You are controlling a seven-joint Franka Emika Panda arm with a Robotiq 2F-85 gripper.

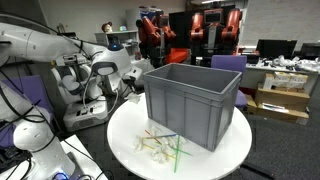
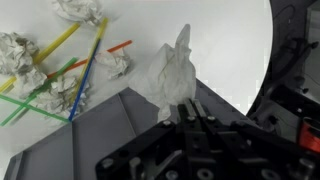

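Observation:
In the wrist view a crumpled piece of white tissue (image 2: 168, 76) is pinched at the tips of my gripper, which is shut on it. The tissue hangs clear of the table, beside the left side of the large grey bin (image 1: 190, 105). Part of the bin's rim (image 2: 95, 128) shows below the tissue in the wrist view. Other crumpled white papers (image 2: 66, 92) lie on the white table among coloured sticks, including a blue stick (image 2: 84, 85) and a yellow stick (image 2: 97, 40). The fingertips are too small to make out in the exterior view.
The round white table (image 1: 225, 155) has bare room at its front and right. The bin's tall walls stand right of the arm. A purple chair (image 1: 228, 63) and cardboard boxes (image 1: 282, 102) are behind the table.

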